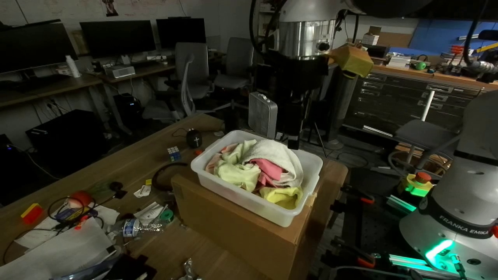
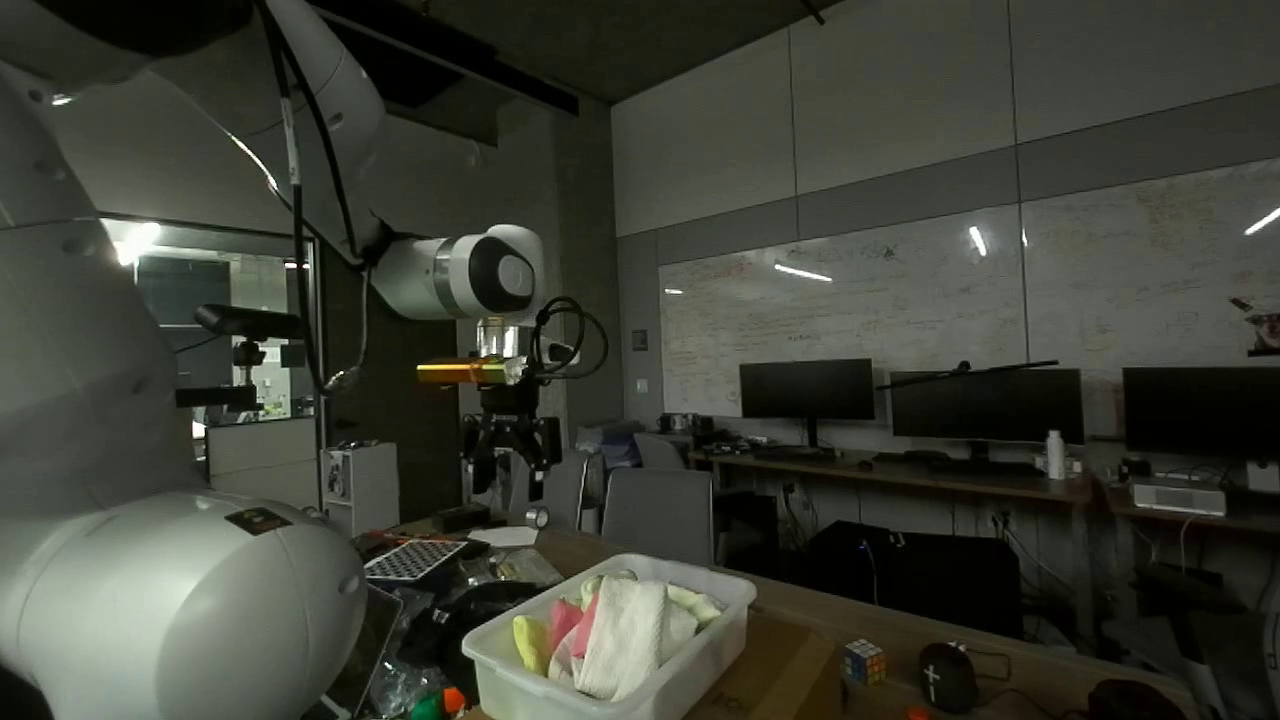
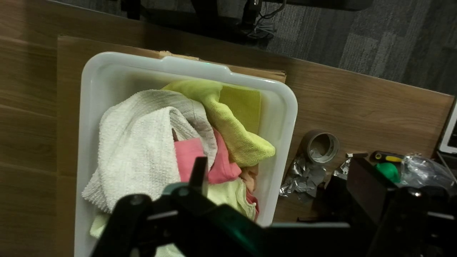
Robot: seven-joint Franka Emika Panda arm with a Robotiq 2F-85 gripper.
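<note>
A white plastic bin [image 1: 298, 205] holds a heap of cloths. On top lies a white towel [image 3: 139, 147], partly covering a pink cloth [image 3: 188, 156]. A yellow cloth [image 3: 240, 143] rests along one side, and a pale green cloth [image 1: 238, 172] is bunched among the others. My gripper [image 2: 510, 484] hangs above the bin's level, pointing down. In the wrist view its two fingers [image 3: 198, 175] stand wide apart with nothing held between them. The lower part of the bin is hidden behind the gripper in that view.
The bin stands on a cardboard box [image 1: 233, 228] on a wooden table. A tape roll [image 3: 321, 147] and crumpled foil lie beside it. Elsewhere on the table are a puzzle cube [image 1: 173, 153], a plastic bottle [image 1: 133, 228], papers and cables.
</note>
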